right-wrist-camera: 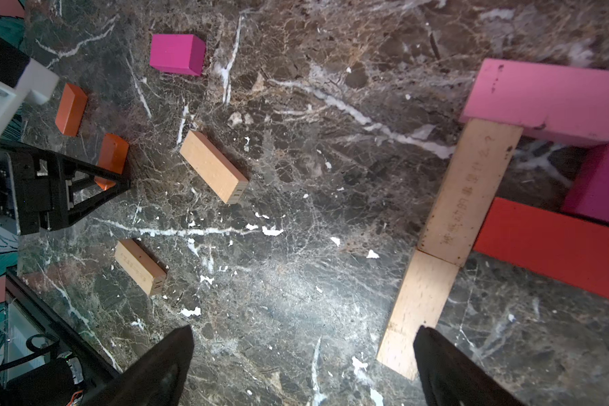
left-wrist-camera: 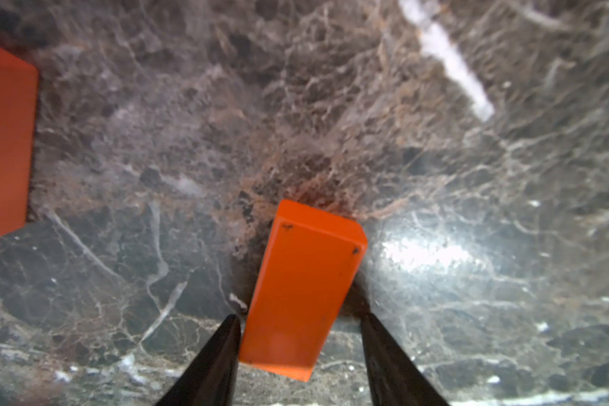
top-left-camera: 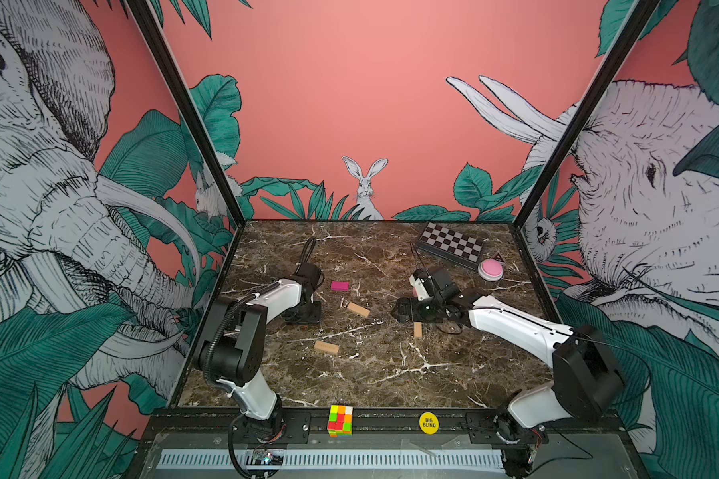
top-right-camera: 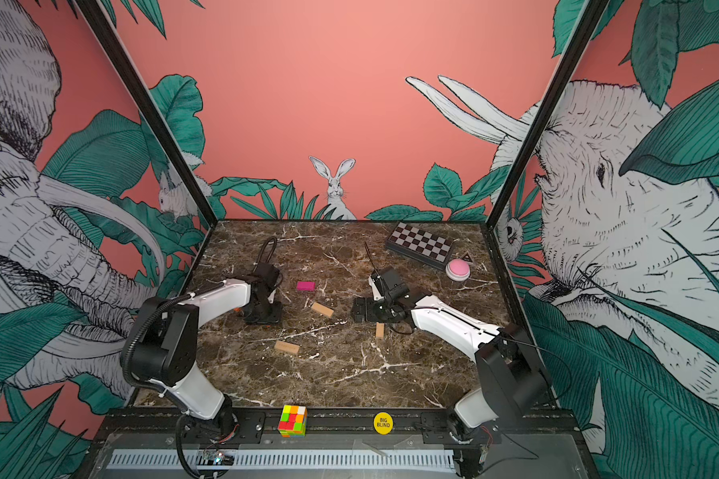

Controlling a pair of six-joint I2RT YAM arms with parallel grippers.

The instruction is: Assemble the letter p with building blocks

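An orange block (left-wrist-camera: 304,291) lies on the marble table, its near end between the fingertips of my left gripper. That gripper is part open: the left finger is close to the block's side, and a clear gap shows on the right. In the right wrist view, two wooden blocks (right-wrist-camera: 470,193) form a straight stem. A pink block (right-wrist-camera: 548,101), a purple block (right-wrist-camera: 605,172) and a red block (right-wrist-camera: 555,245) form a loop at its upper right, partly cut off by the frame. My right gripper hangs open above the table, holding nothing.
A second orange block (right-wrist-camera: 71,109) lies to the left of my left gripper, and a magenta block (right-wrist-camera: 176,54) and two loose wooden blocks (right-wrist-camera: 213,165) lie apart between the arms. A chessboard box (top-left-camera: 453,243) and a pink round button (top-left-camera: 491,269) stand at the back right. The front middle is clear.
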